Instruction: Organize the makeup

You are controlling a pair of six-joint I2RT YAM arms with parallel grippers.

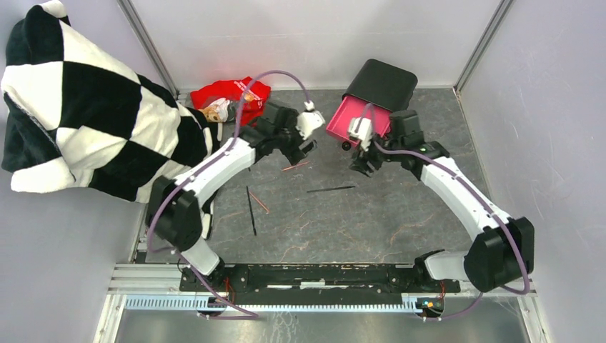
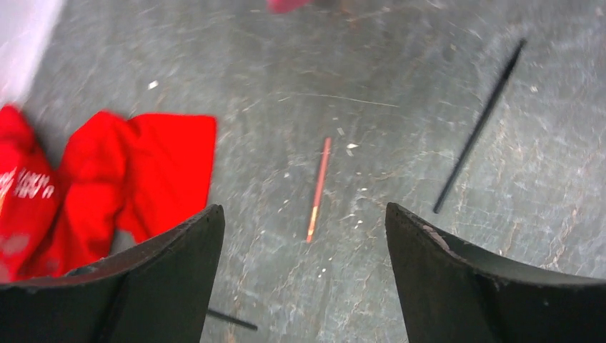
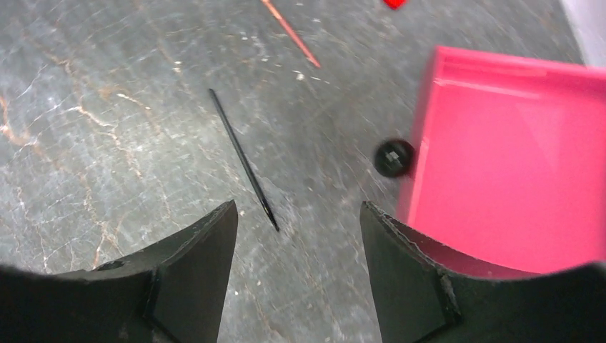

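Observation:
My left gripper (image 1: 306, 150) hangs part open over the grey table, left of the pink box (image 3: 507, 164), nothing between its fingers. My right gripper (image 1: 363, 166) stands open and empty just in front of that box. Between them lie a thin red stick (image 2: 319, 186) and a black stick (image 3: 243, 161). A small black round knob (image 3: 393, 157) sits on the box's front. Another black stick (image 1: 251, 214) and red stick (image 1: 259, 202) lie at the left. The box's interior, where visible, looks empty.
A red printed cloth (image 1: 214, 93) lies at the back left, beside a black-and-white checked cloth (image 1: 100, 128). The box's black lid or case (image 1: 379, 78) is against the back. The front middle and right of the table are clear.

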